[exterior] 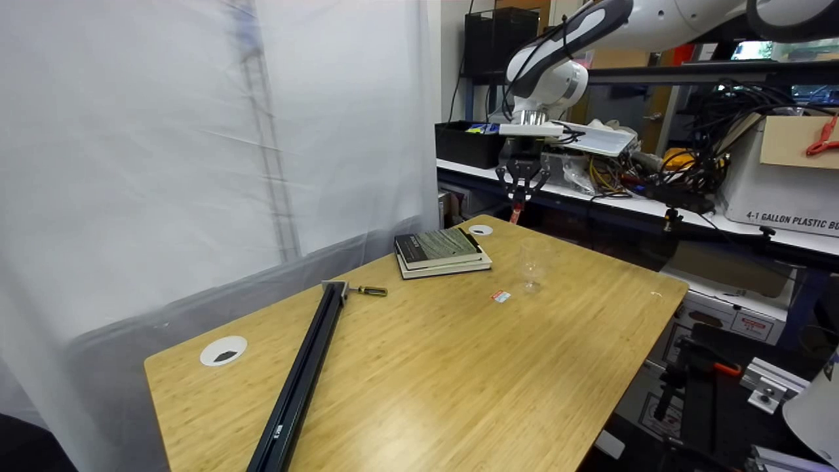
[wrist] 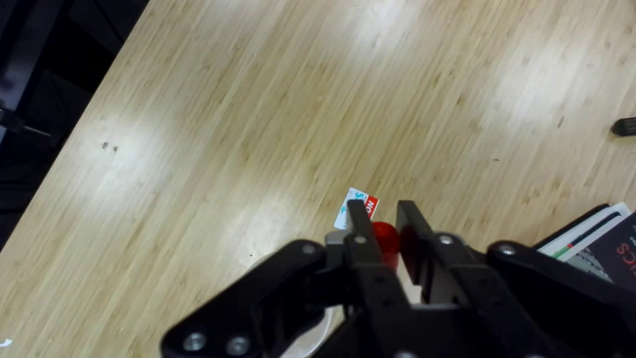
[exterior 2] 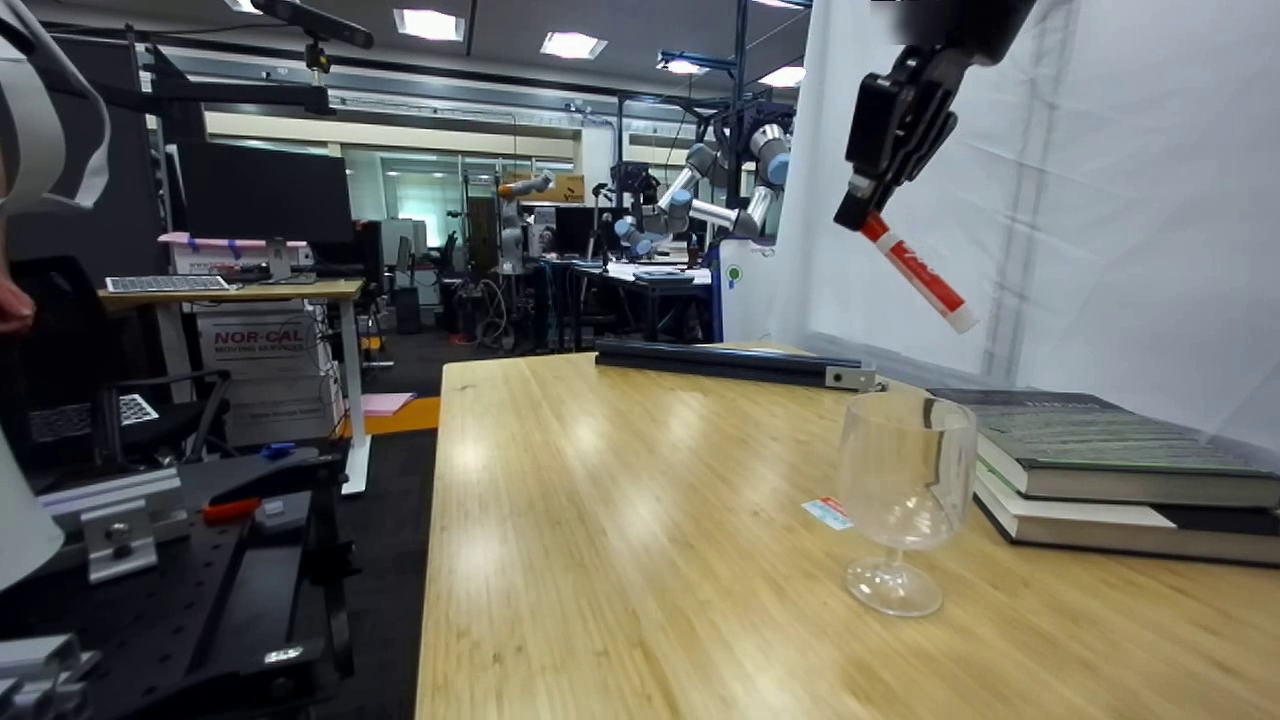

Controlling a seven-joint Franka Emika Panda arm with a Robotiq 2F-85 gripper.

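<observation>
A red and white marker (exterior 2: pixel 921 276) slants downward from my gripper (exterior 2: pixel 866 214), which is shut on its upper end. In the wrist view the marker's red end (wrist: pixel 387 237) shows between the two black fingers. Below, a clear stemmed glass (exterior 2: pixel 906 480) stands upright on the table and looks empty. The marker hangs higher than the glass rim and apart from it. In the wrist view, my gripper hides much of the glass (wrist: pixel 311 337).
Two stacked books (exterior: pixel 440 253) lie near the curtain. A small red and white card (exterior: pixel 501 296) is flat beside the glass. Farther along are a screwdriver (exterior: pixel 373 291) and a long black rail (exterior: pixel 308 370). The table's middle (exterior: pixel 440 354) is bare.
</observation>
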